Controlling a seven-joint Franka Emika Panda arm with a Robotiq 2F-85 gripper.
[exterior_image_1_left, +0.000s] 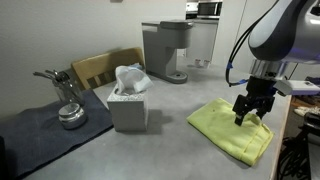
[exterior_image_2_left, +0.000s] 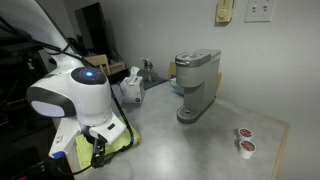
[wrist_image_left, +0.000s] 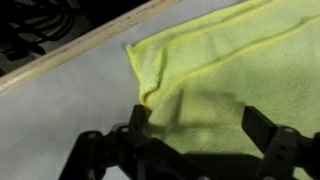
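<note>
A yellow-green cloth (exterior_image_1_left: 228, 130) lies on the table near its right edge, with a fold near one side. In the wrist view the cloth (wrist_image_left: 215, 75) fills most of the picture, and its folded corner is close to the left finger. My gripper (exterior_image_1_left: 252, 110) is low over the cloth, its fingers apart. The wrist view has its two dark fingertips (wrist_image_left: 135, 125) near the bottom, with cloth visible in the gap between them. Whether they touch the fabric I cannot tell. In exterior view 2 the arm hides much of the cloth (exterior_image_2_left: 126, 138).
A grey coffee maker (exterior_image_1_left: 168, 50) stands at the back. Left of the cloth is a box of tissues (exterior_image_1_left: 128, 108); a metal pot (exterior_image_1_left: 70, 108) rests on a dark mat (exterior_image_1_left: 45, 135). Two pods (exterior_image_2_left: 246, 148) lie at the far side. The table's front middle is clear.
</note>
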